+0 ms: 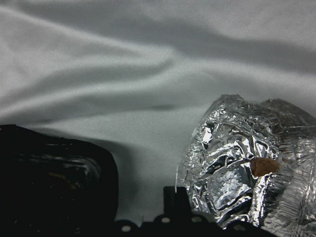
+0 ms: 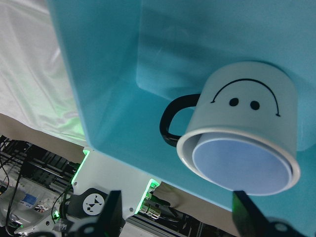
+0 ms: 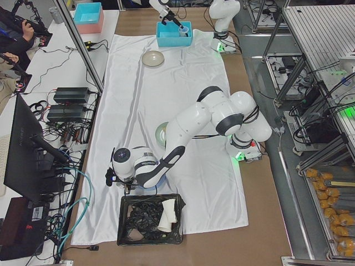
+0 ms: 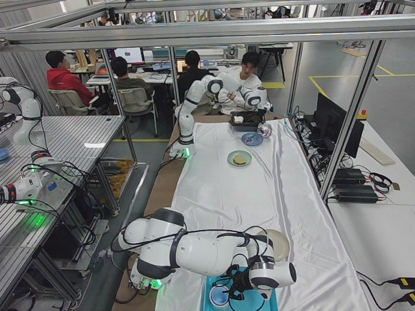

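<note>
My left gripper (image 3: 111, 176) is low at the near-left of the cloth. Its wrist view shows crumpled silver foil (image 1: 224, 163) with a brown spot at the fingertips, and a dark object at left; I cannot tell whether the gripper is open or shut. My right gripper (image 4: 237, 285) is over a blue bin (image 3: 163, 39) at the far end, its fingers apart in the right wrist view. In that bin a white smiley mug (image 2: 237, 108) with black handle stands upright, a pale blue cup (image 2: 241, 165) inside it.
A black-lined bin (image 3: 145, 233) with white paper stands at the near end. Between lie a blue plate (image 4: 251, 139), a green plate (image 4: 239, 153) with a yellow item, and a beige plate (image 3: 152, 58). The cloth between is largely clear.
</note>
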